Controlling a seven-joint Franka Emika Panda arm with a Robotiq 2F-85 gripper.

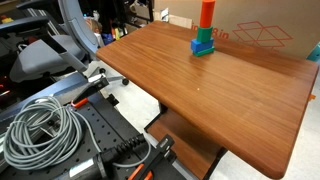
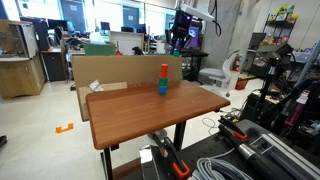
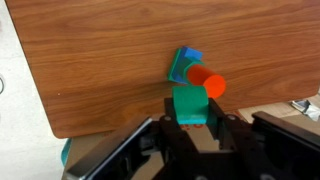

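A small stack (image 1: 203, 46) stands upright on the brown wooden table (image 1: 180, 75): green and blue pieces below, with an orange-red cylinder (image 1: 207, 15) on top. From above, the wrist view shows the cylinder's round orange-red end (image 3: 206, 79) beside blue and green parts. My gripper is shut on a green block (image 3: 190, 97), which appears just below the stack in that view. How high the block hangs over the table is hard to tell. Exterior view 1 does not include the gripper; exterior view 2 shows the arm (image 2: 205, 18) above and behind the table.
A cardboard panel (image 2: 115, 72) stands along the table's back edge, close behind the stack. Most of the tabletop is bare. A coiled grey cable (image 1: 42, 138) lies on the dark equipment beside the table.
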